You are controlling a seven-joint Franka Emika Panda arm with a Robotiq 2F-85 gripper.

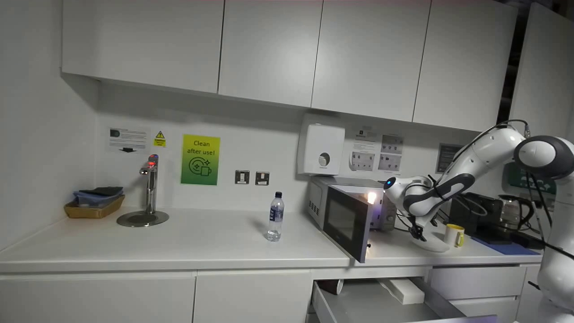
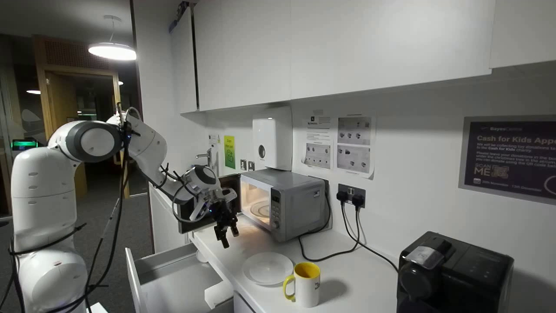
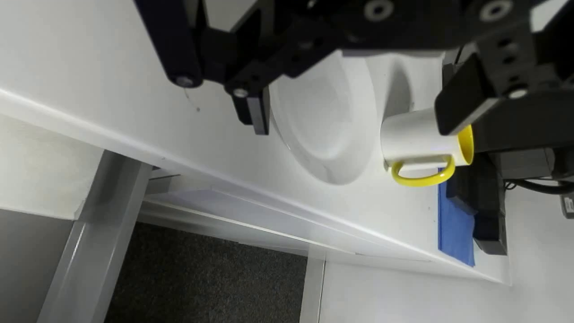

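Note:
My gripper stands open above the counter, with nothing between its fingers. In exterior view 2 it hangs in front of the open microwave, whose interior is lit and holds a glass turntable. A white plate lies flat on the counter, apart from the fingers. Close by the plate stands an upright white mug with a yellow inside and handle. Through the wrist view, the plate shows between and beyond the fingers, and the mug is partly covered by the finger on the right.
An open drawer juts out below the counter, holding a white box and a dark cup. The microwave door swings out over the counter's front. A water bottle stands left of it; a coffee machine is beyond the mug.

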